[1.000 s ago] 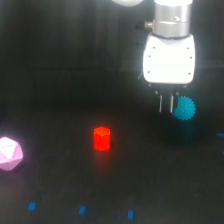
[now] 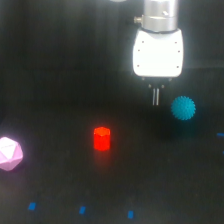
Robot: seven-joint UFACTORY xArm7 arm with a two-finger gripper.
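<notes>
The white gripper (image 2: 156,97) hangs in the upper right with its two thin fingers pointing down. Only a narrow gap shows between them, and I see nothing in it; whether they are fully shut I cannot tell. Just right of the fingertips and slightly lower in the picture is a blue, knobbly ball (image 2: 183,108), apart from them. A red faceted block (image 2: 102,139) stands left of centre on the dark surface. At the left edge lies a pink faceted ball (image 2: 9,154), partly cut off by the frame.
Small flat blue marks lie along the front, among them a left mark (image 2: 32,206), a middle mark (image 2: 82,210) and a right mark (image 2: 130,214). Dark surface between the objects is clear.
The gripper has shifted left and a little up in the picture, away from the blue ball. Its fingers stand closer together. The red block and both balls look unmoved.
</notes>
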